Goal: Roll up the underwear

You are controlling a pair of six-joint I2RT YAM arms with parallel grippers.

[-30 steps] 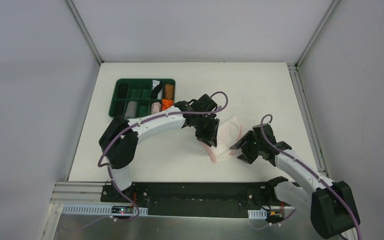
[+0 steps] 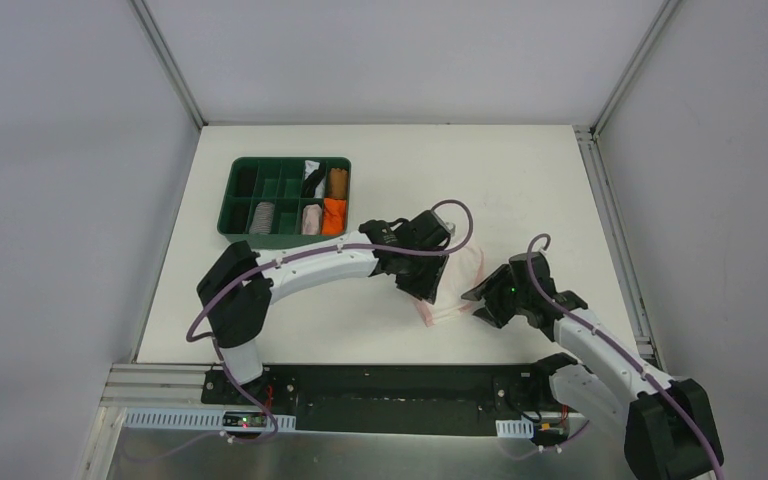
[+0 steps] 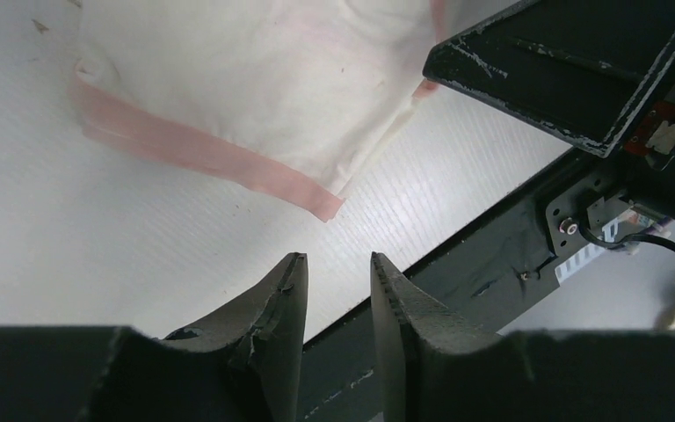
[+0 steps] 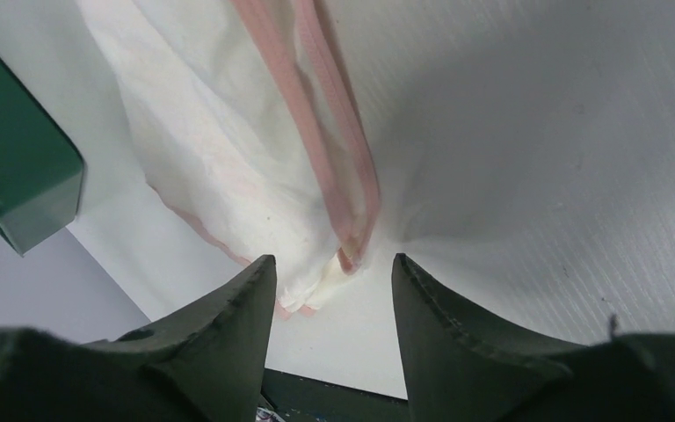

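White underwear with pink edging [image 2: 453,290] lies folded flat on the table, partly covered by my left arm in the top view. In the left wrist view its pink-banded corner [image 3: 312,195] points toward my left gripper, which is part open with nothing between its fingers and stands just short of that corner. My right gripper is open at the garment's right side. Its two fingers stand either side of the corner where the pink bands [image 4: 352,229] meet, as seen in the right wrist view, touching nothing that I can make out.
A green divided box [image 2: 285,241] with rolled cloth items in several compartments stands at the back left. My two grippers are close together over the garment. The table's front edge [image 2: 395,364] lies near; the back right of the table [image 2: 520,180] is bare.
The left gripper has shifted slightly right and toward the front edge over the underwear. The right gripper's fingers, spread a moment ago, are still spread. The garment has hardly moved.
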